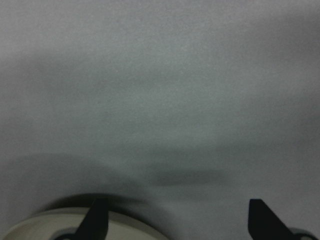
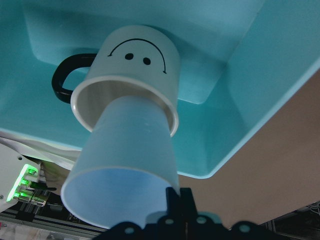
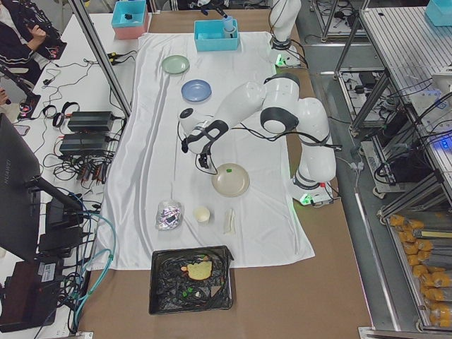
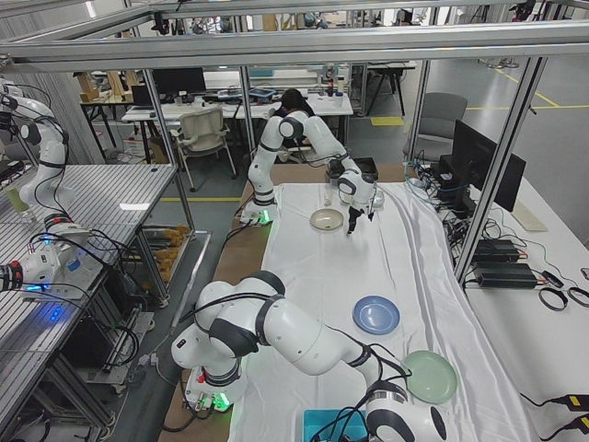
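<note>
In the right wrist view a pale blue cup [image 2: 120, 150] stands partly inside a white smiley mug [image 2: 135, 55], in a turquoise bin [image 2: 260, 85]. My right gripper is at the cup's near rim; whether it grips the rim is unclear. The same bin [image 3: 210, 42] is at the far end in the camera left view. My left gripper stands open above the white cloth, near a beige plate [image 3: 230, 185], whose edge shows at the bottom of the left wrist view.
A blue plate [image 3: 196, 90] and green plate [image 3: 175, 64] lie on the cloth. A foil bag [image 3: 169, 215], small cream cup [image 3: 202, 214] and pale item [image 3: 229, 222] lie nearer. A black tray [image 3: 191, 304] holds food items.
</note>
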